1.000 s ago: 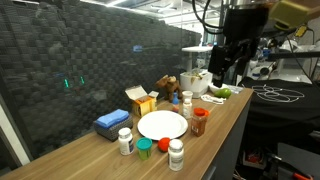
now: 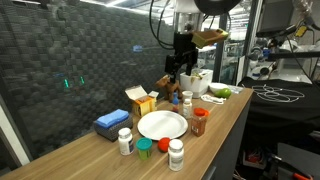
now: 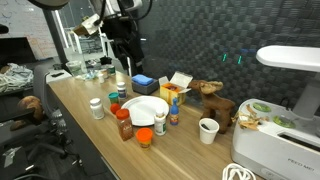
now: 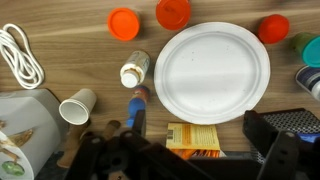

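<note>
My gripper [image 2: 182, 74] hangs above the table, open, with nothing between its fingers. In the wrist view the gripper spreads wide over the near part of a white plate [image 4: 212, 75]. The plate is empty. An orange-and-yellow box [image 4: 193, 138] lies beyond the plate, partly hidden by the gripper's body. Beside the plate stand a white-capped bottle [image 4: 134, 69] and a blue-topped bottle [image 4: 138, 102]. All these things lie below the gripper, apart from it.
Orange-lidded jars [image 4: 124, 23], a white cup [image 4: 77, 106] and a brown toy animal [image 3: 214, 108] stand around the plate. A red round thing [image 4: 273, 29] and a green-lidded jar [image 2: 144, 147] are on its other side. A blue-topped dark block [image 2: 113, 121] sits near the wall. Bare wood shows at the table's left end.
In exterior view 1 my arm has swung left and away from the camera, from the right foreground to above the table by the plate. The objects on the table have not visibly moved.
</note>
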